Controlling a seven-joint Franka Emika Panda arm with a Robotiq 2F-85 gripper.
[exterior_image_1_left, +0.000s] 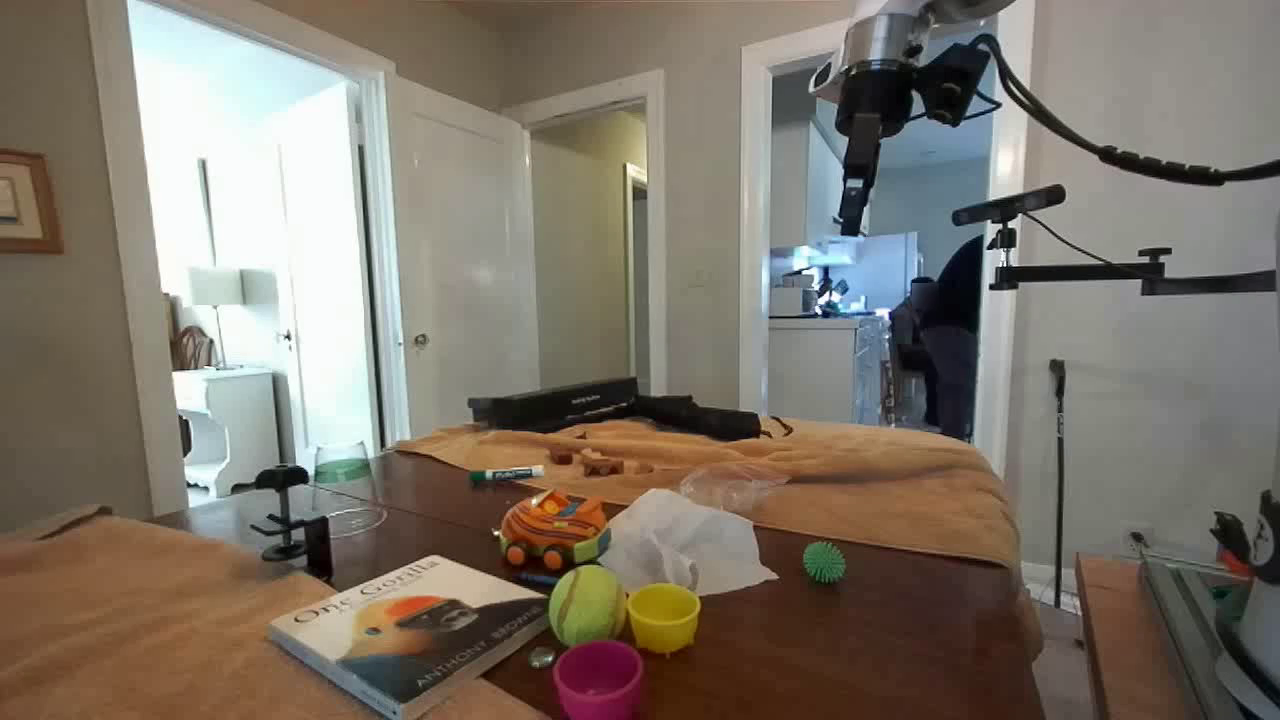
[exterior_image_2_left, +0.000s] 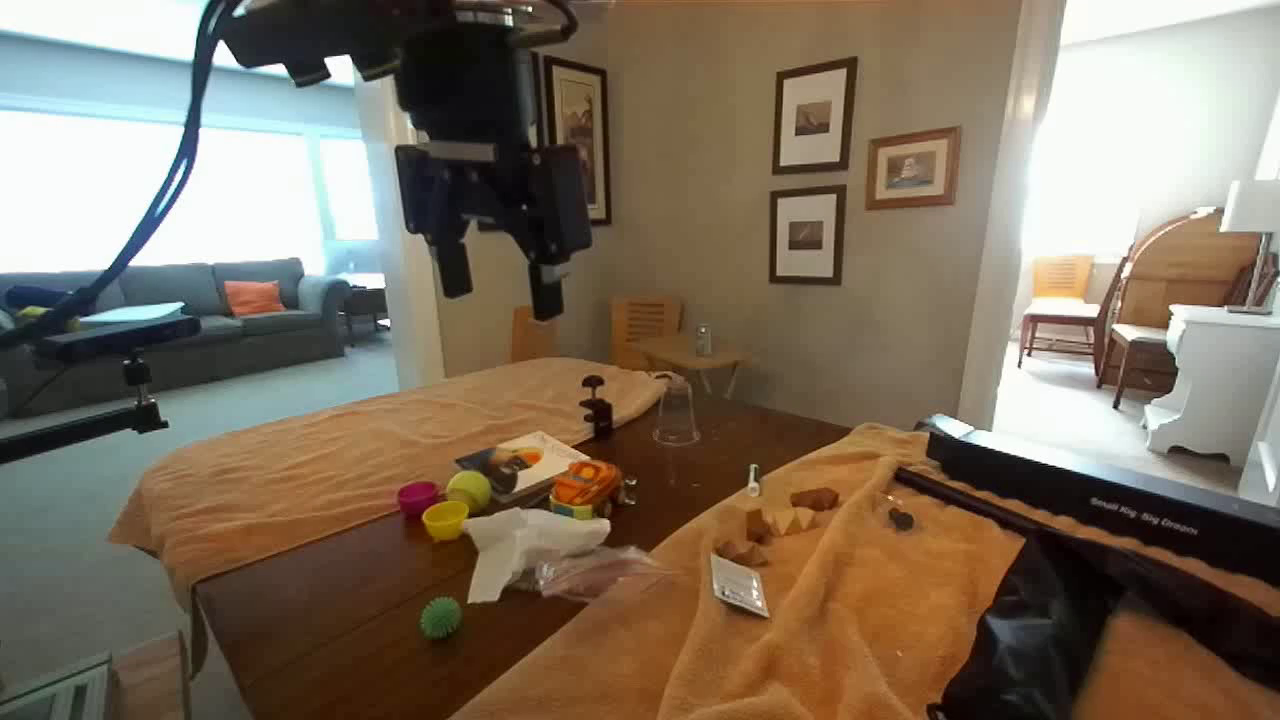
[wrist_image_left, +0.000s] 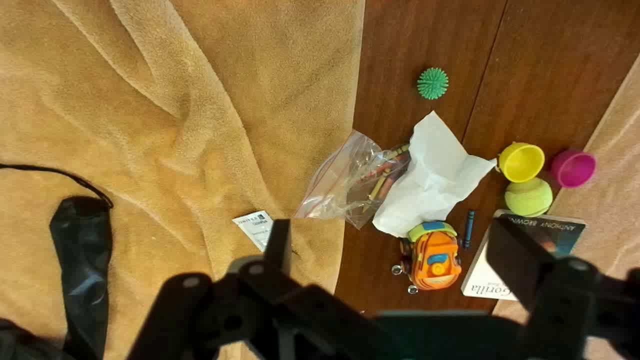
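Note:
High above the table, my gripper (exterior_image_2_left: 500, 292) stands open with nothing between its fingers; in the wrist view its two fingers are wide apart. Below lie an orange toy car (wrist_image_left: 436, 259), a crumpled white paper (wrist_image_left: 435, 174) and a clear zip bag of crayons (wrist_image_left: 360, 180). A spiky green ball (wrist_image_left: 432, 83) sits apart on bare wood. Grouped together are a yellow cup (exterior_image_1_left: 663, 617), a magenta cup (exterior_image_1_left: 599, 680) and a tennis ball (exterior_image_1_left: 588, 605), beside a gorilla book (exterior_image_1_left: 408, 630). A blue crayon (wrist_image_left: 469, 229) lies between car and book.
Orange towels (exterior_image_2_left: 396, 414) cover both ends of the table. A black clamp (exterior_image_1_left: 284, 516) and an upturned clear cup (exterior_image_2_left: 677, 414) stand near one edge. A long black box (exterior_image_2_left: 1092, 504) and black pouch (wrist_image_left: 81, 270) lie on one towel. Bare wood surrounds the green ball.

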